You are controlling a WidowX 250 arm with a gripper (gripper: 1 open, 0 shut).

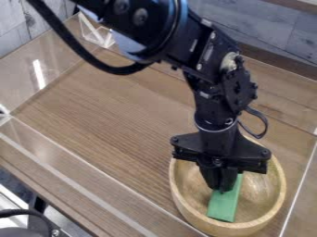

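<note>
My gripper (221,171) is lowered over a round wooden bowl (192,205) at the lower right of the camera view. Its lower end sits at a green block (224,205) lying in the bowl and hides the block's upper end. Whether the fingers are closed on the block cannot be told.
Bare wooden table (99,120) stretches to the left and behind the bowl. A wall (266,28) runs along the back. A black cable or part shows at the lower left edge.
</note>
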